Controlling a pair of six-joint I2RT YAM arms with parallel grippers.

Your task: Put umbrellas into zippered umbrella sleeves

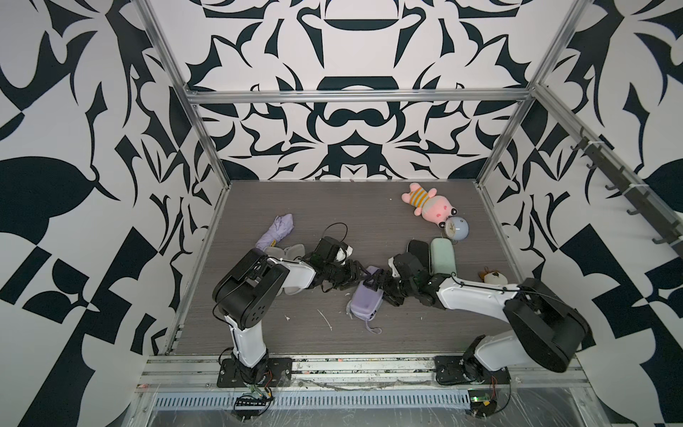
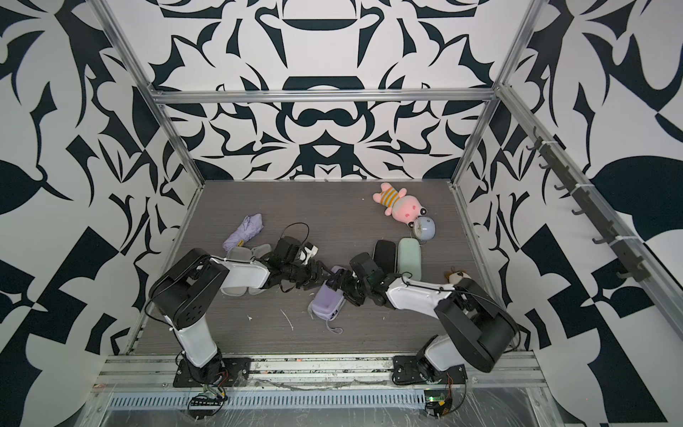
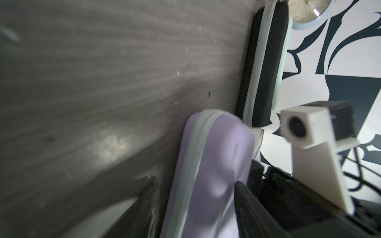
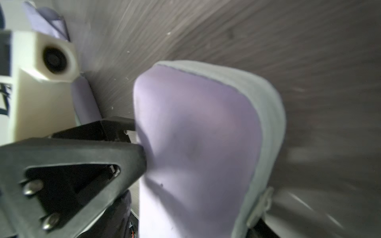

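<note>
A lavender zippered sleeve (image 1: 365,301) with a wrist strap lies at the front middle of the table. Both grippers are at its back end. My left gripper (image 1: 354,274) is open beside it, its fingers around the sleeve's near part in the left wrist view. My right gripper (image 1: 385,283) reaches over the sleeve from the right; in the right wrist view a finger touches the lavender sleeve, and whether it grips is unclear. A folded lavender umbrella (image 1: 274,231) lies at the back left, behind pale grey cases (image 1: 294,251) partly hidden by the left arm.
A black case (image 2: 385,254) and a mint case (image 2: 409,257) lie right of centre. A pink plush toy (image 1: 430,205) and a round blue clock (image 1: 456,227) sit at the back right. The back middle of the table is clear.
</note>
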